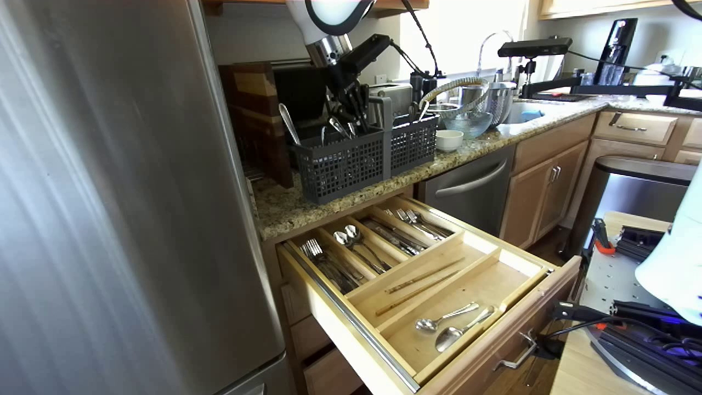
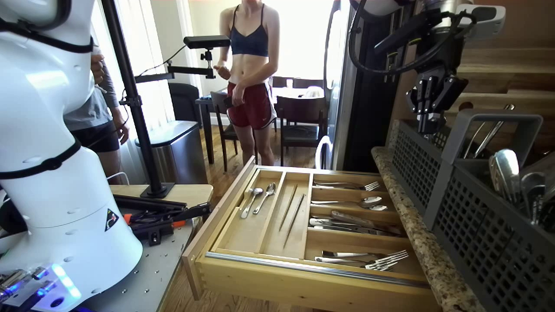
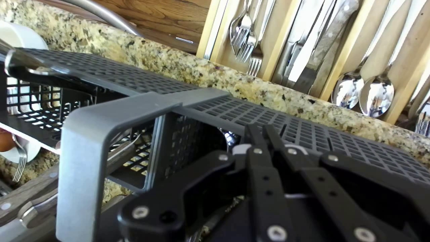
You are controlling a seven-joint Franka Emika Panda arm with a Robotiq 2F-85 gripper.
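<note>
My gripper is low over the grey cutlery basket [image 1: 342, 164] on the counter, its fingertips in the half nearer the fridge. The fingers are drawn close together, with a narrow gap between them. In exterior view 2 a small silvery glint shows right under the gripper [image 2: 430, 127], seemingly cutlery held between the tips; its type and most of its length are hidden by the fingers and the basket wall. Other metal handles [image 1: 289, 124] poke up out of the basket nearby.
The open drawer [image 1: 483, 247] below holds forks, spoons and knives in sections, two chopsticks [image 2: 294, 219], and two spoons [image 1: 448, 339] in the front tray. The basket's tall handle [image 3: 80, 173] rises beside my fingers. A wooden block [image 1: 260, 112] stands behind; a white bowl [image 1: 449, 140] sits right.
</note>
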